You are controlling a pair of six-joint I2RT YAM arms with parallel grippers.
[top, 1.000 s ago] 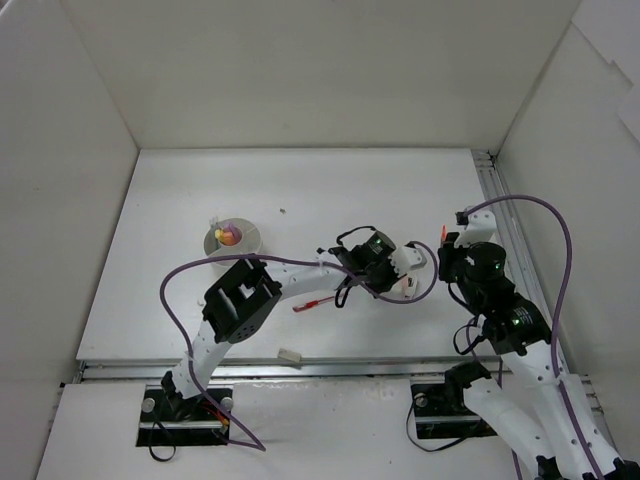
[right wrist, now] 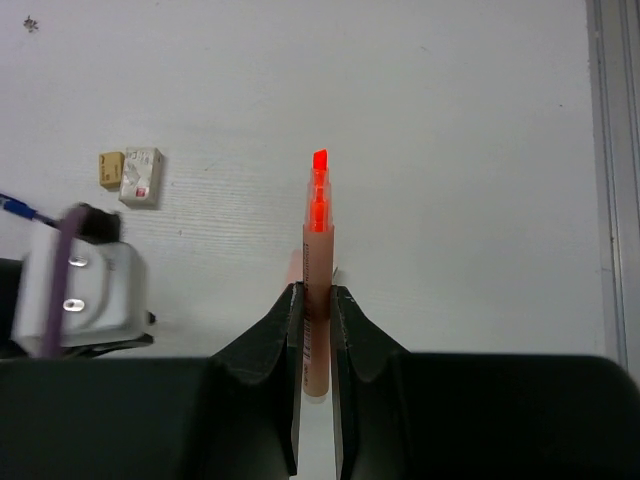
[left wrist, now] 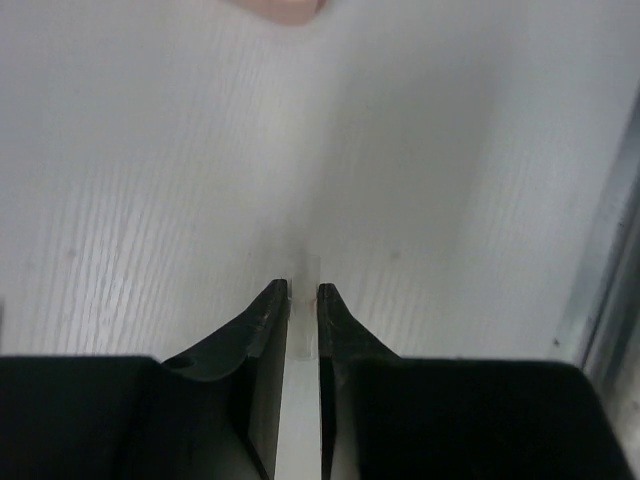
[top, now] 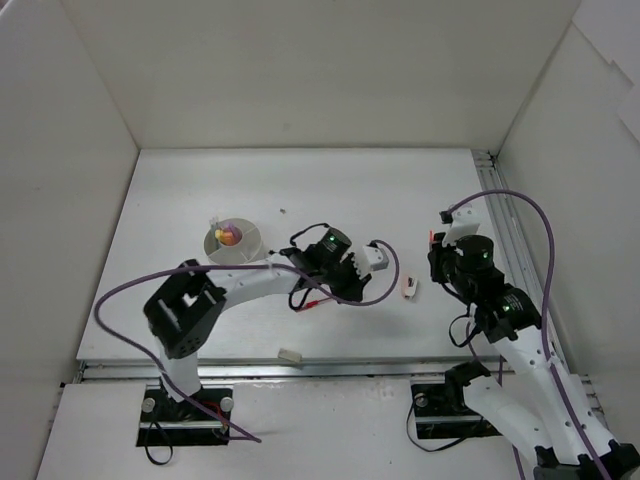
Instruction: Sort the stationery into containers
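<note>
My right gripper is shut on an orange pen [right wrist: 317,250], held upright in the right wrist view, at the table's right side. My left gripper is over the middle front of the table, its fingers close together with a pale, blurred strip between them; whether it holds that strip is unclear. A red pen [top: 313,304] lies partly under the left arm. A small white block [top: 409,285] lies between the grippers. A round container [top: 252,238] at the left holds several coloured items.
A beige piece [top: 289,356] lies at the front edge. A metal rail [top: 330,370] runs along that edge, another along the right side. The back of the table is mostly clear.
My left gripper has moved left, uncovering more of the white block. The right gripper has shifted slightly left with the orange pen in it.
</note>
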